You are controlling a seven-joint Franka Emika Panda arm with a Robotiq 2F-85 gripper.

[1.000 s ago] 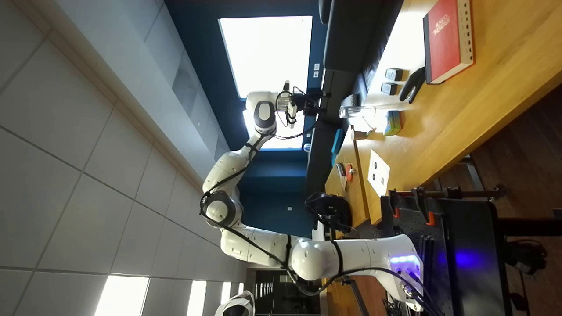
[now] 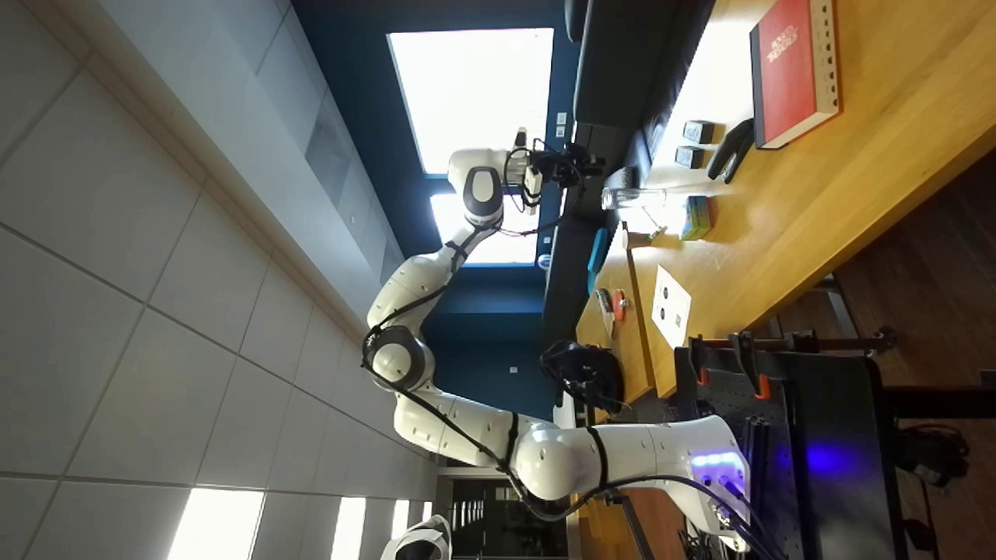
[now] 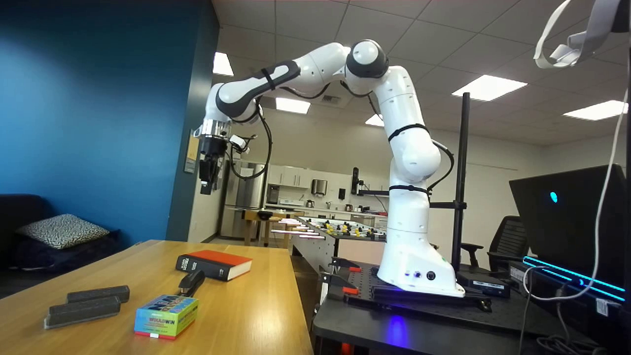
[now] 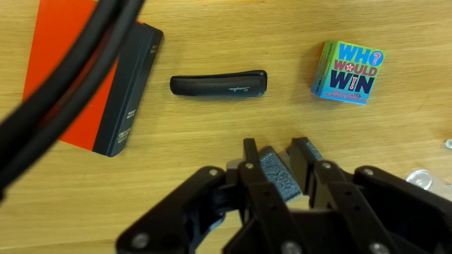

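My gripper hangs high over the wooden table, its fingers apart and nothing held between them. In the wrist view, two dark grey blocks lie far below: one block (image 4: 280,175) shows through the gap, and the other block (image 4: 313,149) is partly hidden behind the right finger. A black stapler (image 4: 220,84) lies above them in that view. To its right is a colourful "Who Would Win" box (image 4: 351,72); to its left, a thick book (image 4: 116,101) with a red cover and black spine. The second exterior view shows the gripper (image 3: 205,188) pointing down, well clear of everything.
A clear bottle (image 2: 635,197) stands on the table near the box. A white printed sheet (image 2: 671,306) lies closer to the robot's base. Bare table (image 3: 260,307) surrounds the objects, with open air beneath the gripper.
In exterior view 1, which is turned sideways, the gripper has come lower towards the table and farther out from the base. The table objects look unmoved.
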